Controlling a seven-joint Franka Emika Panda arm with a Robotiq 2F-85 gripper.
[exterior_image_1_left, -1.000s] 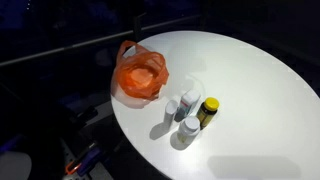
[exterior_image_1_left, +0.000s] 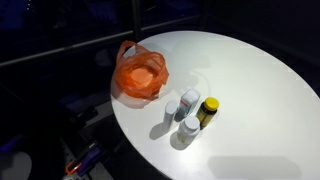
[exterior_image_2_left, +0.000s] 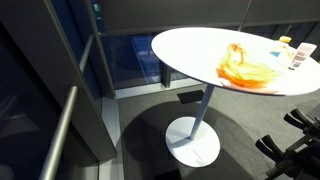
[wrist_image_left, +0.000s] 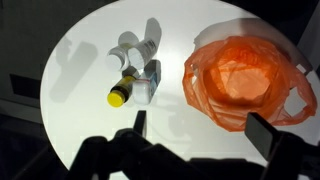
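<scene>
My gripper is open, with its dark fingers apart at the bottom of the wrist view and nothing between them. An orange plastic bag (wrist_image_left: 240, 80) lies opened out on the round white table, ahead and to the right of the fingers. Left of the bag is a close group: a bottle with a yellow cap (wrist_image_left: 119, 95), a white bottle (wrist_image_left: 116, 60) and other pale containers. In exterior view 1, the yellow-capped dark bottle (exterior_image_1_left: 208, 112) stands beside a white bottle (exterior_image_1_left: 187, 131), a slim white container (exterior_image_1_left: 170, 113) and a labelled one (exterior_image_1_left: 188, 103).
The round white table (exterior_image_1_left: 255, 120) has wide free room beyond the bottles. Its single post stands on a round base (exterior_image_2_left: 192, 142). A metal rail (exterior_image_2_left: 62, 130) and glass wall stand away from the table.
</scene>
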